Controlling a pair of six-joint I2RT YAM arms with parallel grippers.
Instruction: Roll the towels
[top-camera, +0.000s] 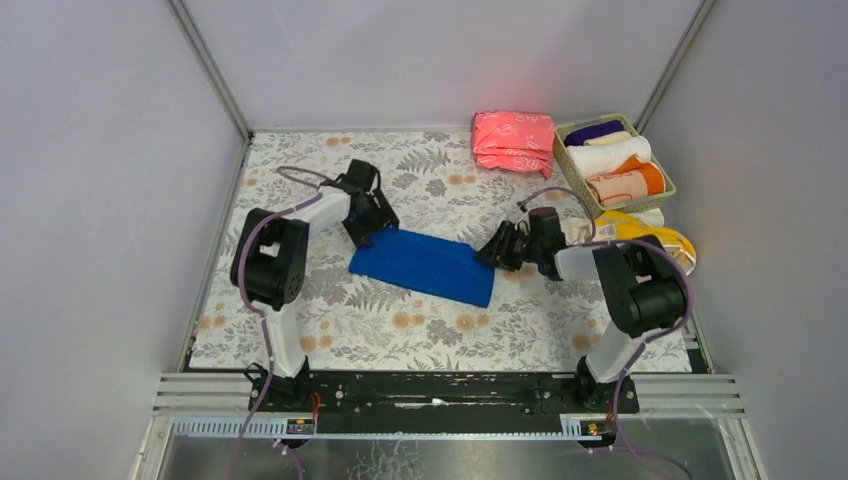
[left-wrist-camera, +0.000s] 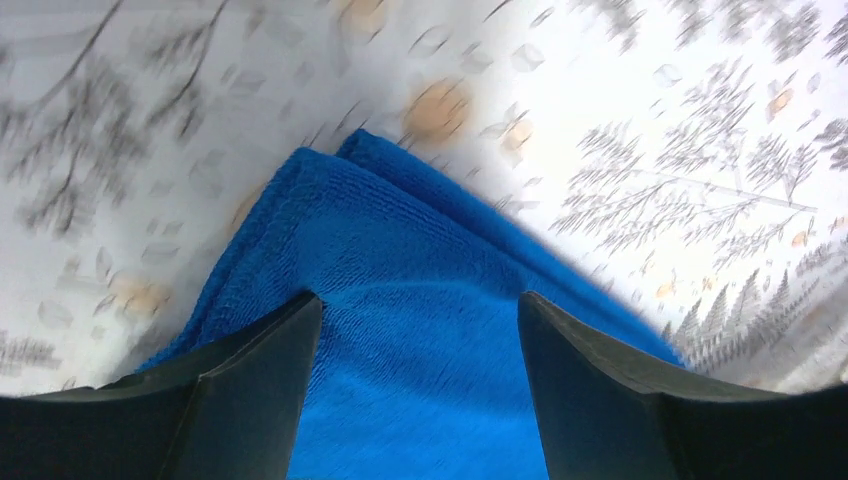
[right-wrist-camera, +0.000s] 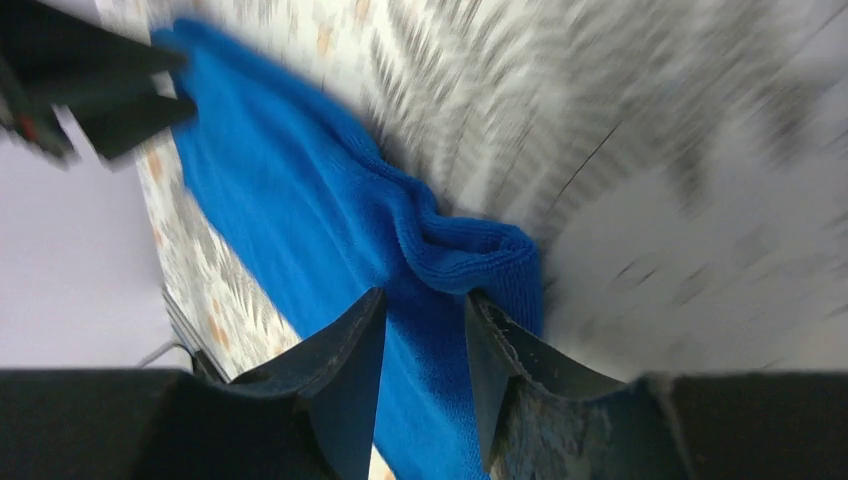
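A folded blue towel (top-camera: 423, 270) lies slanted across the middle of the patterned table, its left end higher in the top view. My left gripper (top-camera: 376, 222) is at that upper left end; in the left wrist view its fingers (left-wrist-camera: 250, 400) stand apart over the creased corner (left-wrist-camera: 380, 230). My right gripper (top-camera: 489, 258) is at the towel's upper right corner. In the right wrist view its fingertips (right-wrist-camera: 486, 325) are on a bunched, raised fold (right-wrist-camera: 440, 240); whether they close on the cloth is unclear.
Folded pink towels (top-camera: 512, 135) lie at the back right, beside a basket (top-camera: 668, 192) of rolled towels. More yellow and white cloth (top-camera: 678, 250) lies at the right edge beside the right arm. The front and far left of the table are clear.
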